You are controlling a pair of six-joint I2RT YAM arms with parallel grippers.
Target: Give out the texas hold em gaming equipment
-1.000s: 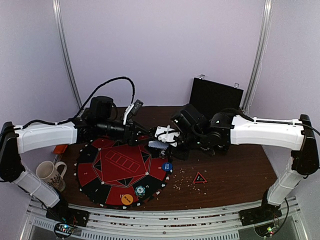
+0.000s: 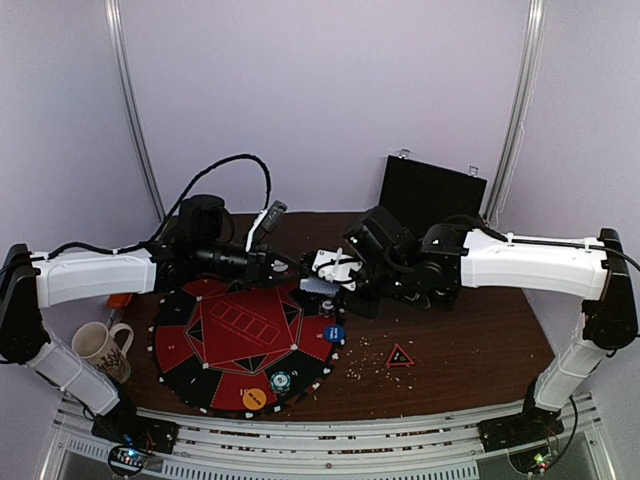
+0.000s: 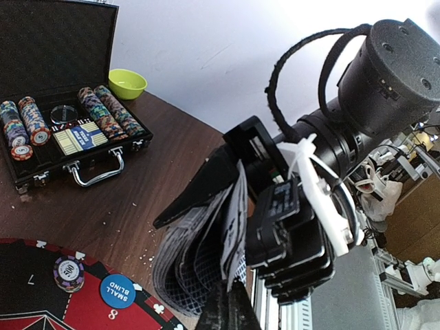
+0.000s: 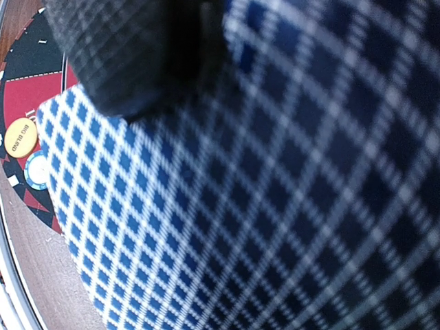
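Observation:
A bent, fanned stack of blue-and-white patterned cards is pinched in my right gripper; in the right wrist view the cards (image 4: pixel 130 213) fill most of the picture. My left gripper is shut right by the stack's lower edge; whether it touches a card is hard to tell. From the top, both grippers meet above the right rim of the round red-and-black poker mat (image 2: pixel 240 330). On the mat lie a blue small blind button (image 2: pixel 334 333), a yellow big blind button (image 2: pixel 254 399), a pale blue chip (image 2: pixel 280 382) and a purple chip (image 3: pixel 69 273).
Behind my right arm stands the open black case (image 3: pixel 75 134) with chip rows and a yellow card pack. A green bowl (image 3: pixel 128 83) is beside it. A red triangle (image 2: pixel 399 356) lies right of the mat, a mug (image 2: pixel 100 350) at left. The front right is mostly clear.
My left gripper has shifted slightly toward the cards, and the visible card edge has moved a little. My right arm is nearly still; the mat and its pieces have not moved.

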